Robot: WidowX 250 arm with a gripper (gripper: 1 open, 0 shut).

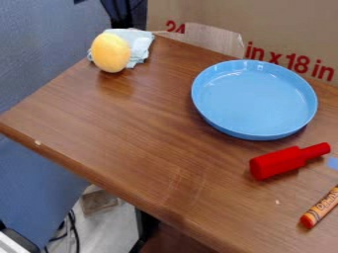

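Only the lower dark tips of my gripper point(122, 14) show, at the top left edge of the view, above a yellow rounded object point(110, 53); whether it is open or shut is unclear. The yellow object sits on the table beside a crumpled pale blue cloth point(134, 42) at the back left corner.
A blue plate point(254, 99) lies at the right, with a red bottle point(276, 162) in front of it and an orange crayon-like stick point(321, 206) at the right edge. The wooden table point(132, 138) is clear at centre and left; a cardboard box stands behind.
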